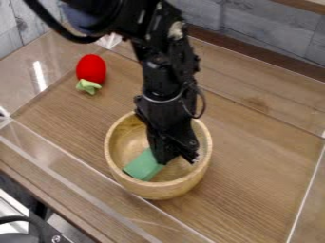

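Observation:
A round tan bowl (172,187) sits on the wooden table, holding a green block (141,167) at its left side. The black gripper (159,156) reaches down into the bowl over the block, its fingertips at or just beside it; it looks shut, and the arm hides much of the bowl's back. Whether it touches the block cannot be told.
A red object (90,67) and a small pale green item (87,86) lie at the upper left. The table (260,142) is clear on the right. Cables run at the lower left edge.

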